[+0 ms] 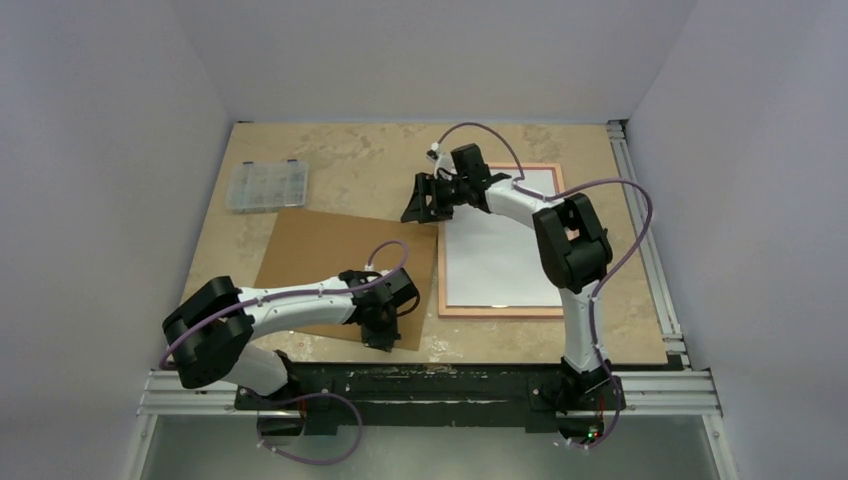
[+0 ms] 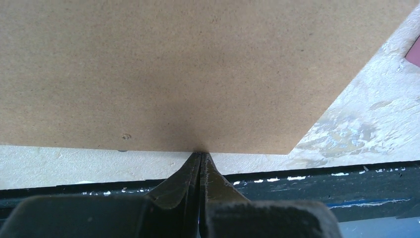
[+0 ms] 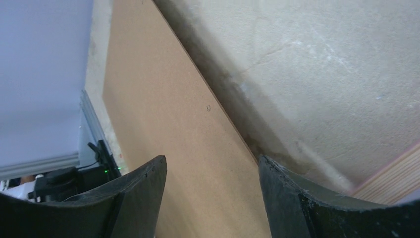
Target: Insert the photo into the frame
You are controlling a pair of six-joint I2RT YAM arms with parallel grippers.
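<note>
A thin brown board lies left of the pale wooden frame, its right edge close to the frame's left side. Inside the frame shows a white panel; no printed picture is in view. My left gripper is shut, its tips against the board's front edge near a corner. At the board's far right corner, my right gripper has its fingers apart, with the brown board showing between them; whether they clamp it is unclear. That board edge casts a shadow and looks slightly raised.
A clear compartment box stands at the back left, near the board's far edge. My right arm crosses over the frame. Bare table shows at the back and front right.
</note>
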